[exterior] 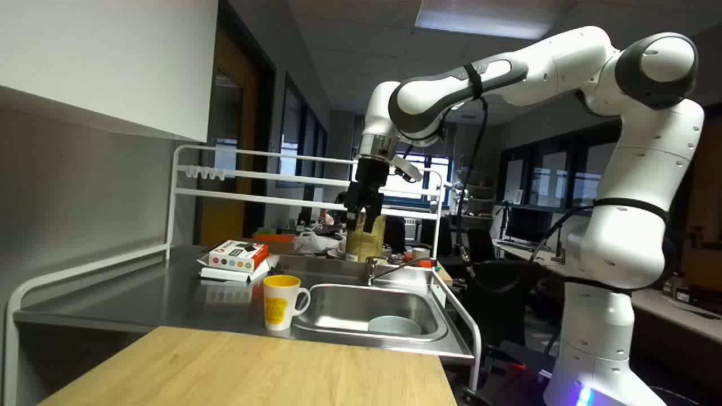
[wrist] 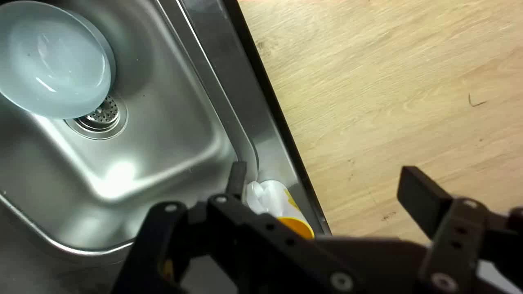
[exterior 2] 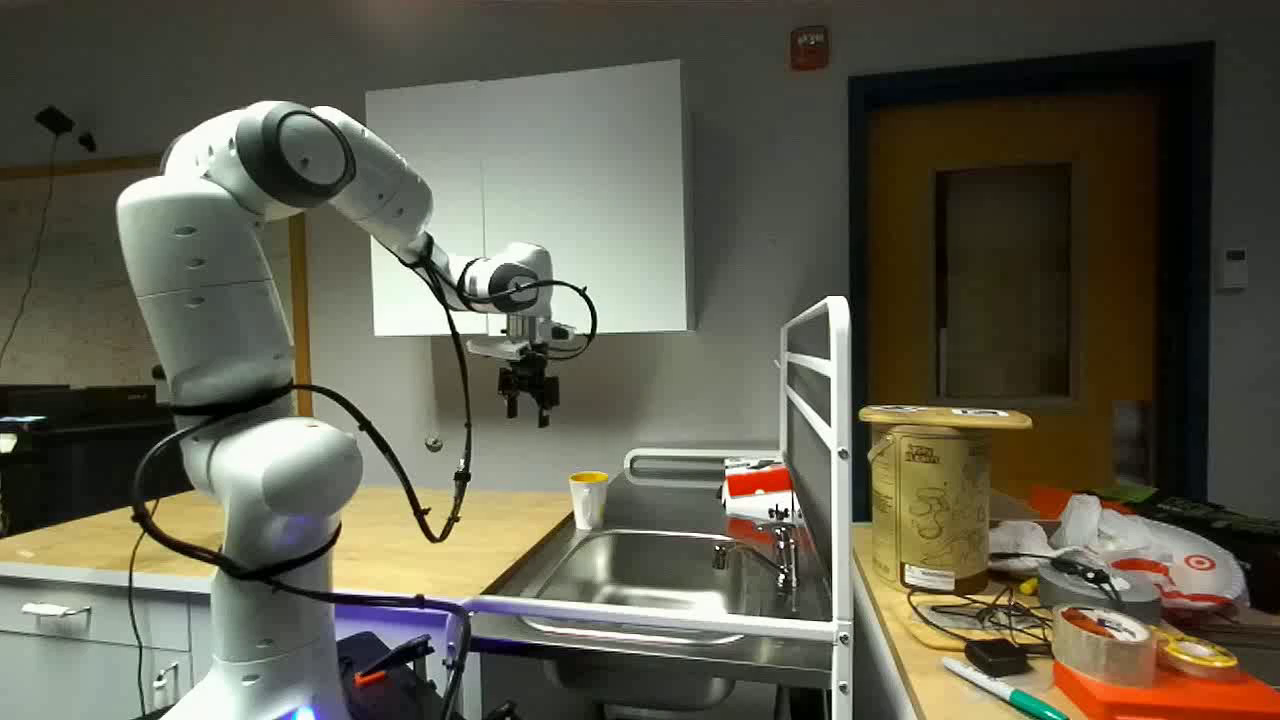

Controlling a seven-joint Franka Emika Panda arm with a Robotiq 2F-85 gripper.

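My gripper is open with nothing between its fingers. It hangs high above the counter, as exterior view 2 shows the gripper (exterior 2: 528, 410) well over the height of the mug. The white mug (exterior: 276, 305) with a yellow inside and a yellow print stands upright beside the sink, its handle toward the basin. In the wrist view the mug (wrist: 279, 201) appears below the left finger, partly covered by the gripper. A pale blue-grey bowl (wrist: 54, 61) rests in the steel sink (wrist: 162, 98) near the drain.
A red and white box (exterior: 238, 256) lies on the steel counter behind the mug. A white rail (exterior 2: 806, 408) and the faucet (exterior 2: 780, 558) border the sink's far side. The wooden tabletop (exterior: 271, 372) is otherwise bare. A white cabinet (exterior 2: 576, 198) hangs on the wall.
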